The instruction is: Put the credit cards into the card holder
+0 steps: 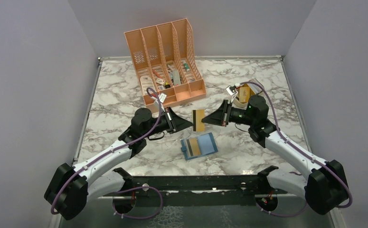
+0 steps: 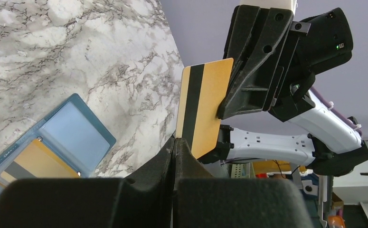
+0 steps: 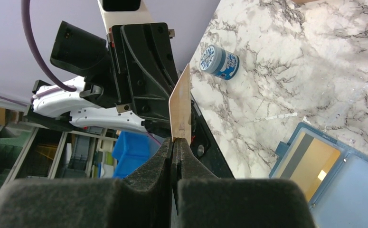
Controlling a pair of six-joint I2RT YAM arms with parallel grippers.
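A gold card with a black stripe (image 1: 198,120) is held upright between the two grippers, above the table. My right gripper (image 1: 203,120) is shut on it; in the right wrist view it appears edge-on (image 3: 181,104) at the fingertips. My left gripper (image 1: 191,124) is shut, its tips (image 2: 174,142) at the card's striped side; whether they grip it is hard to tell. Below, the blue card holder (image 1: 208,143) lies open on the marble table, with a gold striped card (image 1: 194,147) in its left half.
A peach compartment organiser (image 1: 189,96) with small items stands at the back. A container with gold cards (image 1: 243,92) sits behind the right arm. A blue-labelled jar (image 3: 224,64) shows in the right wrist view. The table around the holder is clear.
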